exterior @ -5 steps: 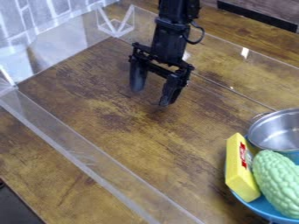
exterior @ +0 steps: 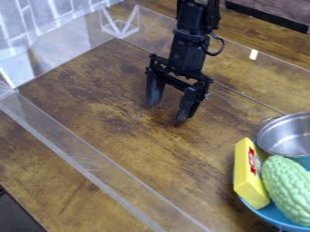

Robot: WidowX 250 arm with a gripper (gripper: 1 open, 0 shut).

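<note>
The black robot arm reaches down from the top centre to a wooden table [exterior: 109, 154]. Its gripper [exterior: 173, 100] hangs low over the middle of the table, with two dark fingers spread apart, one at left and one at right. Only bare table shows between them.
At the right are a metal bowl [exterior: 285, 128], a yellow box [exterior: 247, 172] and a green corn-like object [exterior: 287, 188] in a blue bowl [exterior: 271, 216]. Clear plastic edging borders the table at left. The centre and lower left are bare wood.
The gripper has shifted slightly right and down over the last second, with a small change in its angle. The objects at the right have not moved.
</note>
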